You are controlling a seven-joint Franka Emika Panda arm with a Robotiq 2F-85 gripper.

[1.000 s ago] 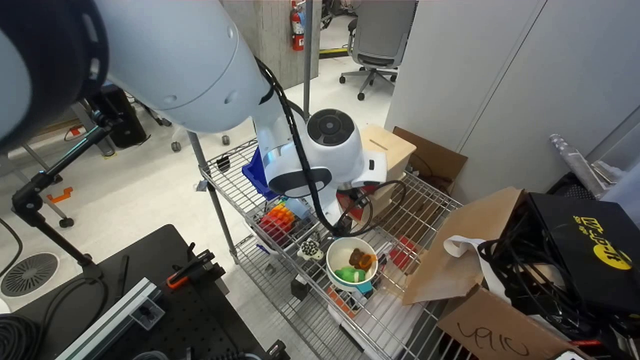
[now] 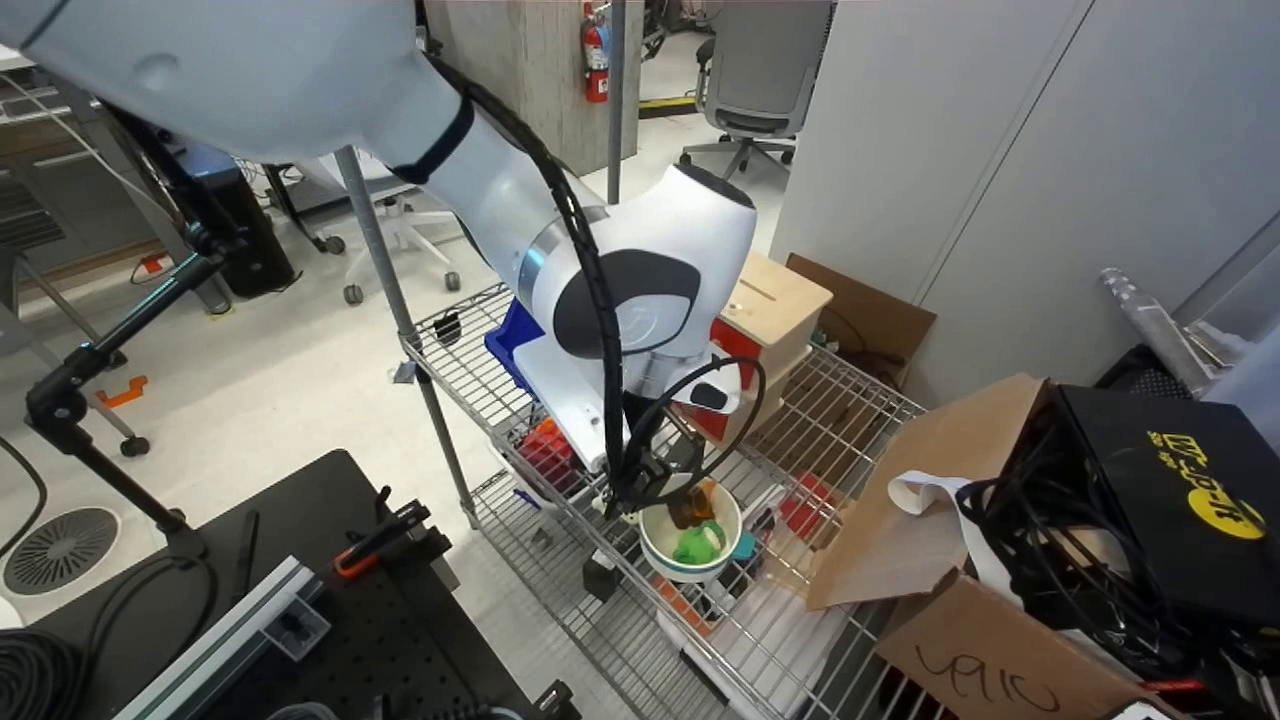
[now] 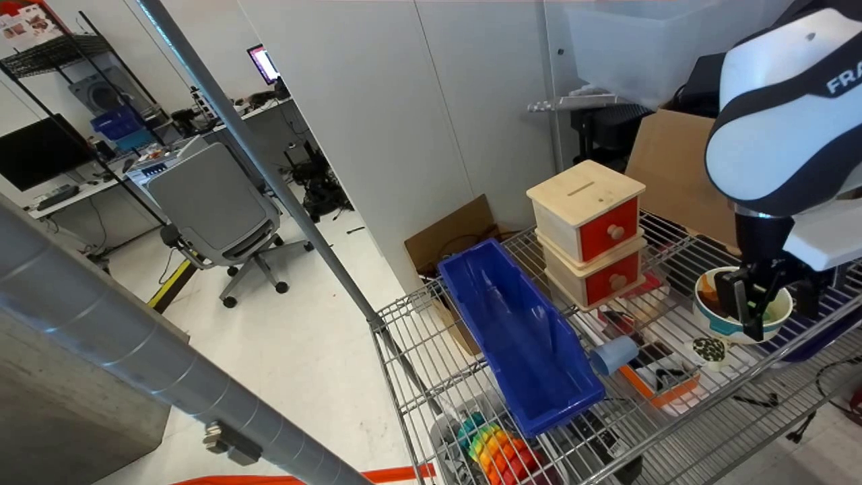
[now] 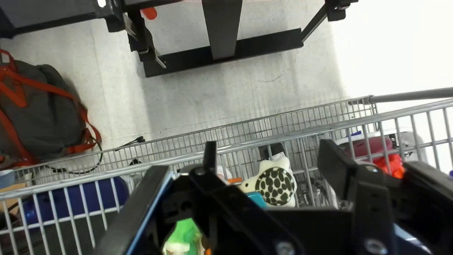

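A round bowl (image 2: 693,546), pale inside with a teal band outside, stands on the wire shelf holding a green toy (image 2: 699,544) and a brown one (image 2: 691,505). My gripper (image 2: 648,482) is low at the bowl's rim and hides part of it. In exterior view 2, the gripper (image 3: 747,311) overlaps the bowl (image 3: 777,311); whether they touch, I cannot tell. The wrist view shows the fingers apart, the gripper open. Beyond them lies a white toy with a black-spotted back (image 4: 276,186). The green toy (image 4: 183,236) shows below, most of the bowl hidden by the gripper.
A blue bin (image 3: 517,343) and a small blue cup (image 3: 614,354) lie on the shelf, beside stacked wooden boxes with red drawers (image 3: 610,232). An open cardboard box (image 2: 930,516) is close on the right. The shelf's front rail (image 4: 254,144) runs across the wrist view.
My gripper has come down and toward the shelf's front, from behind the bowl to its rim. The bowl sits slightly further left. In exterior view 1, the spotted toy is now mostly hidden.
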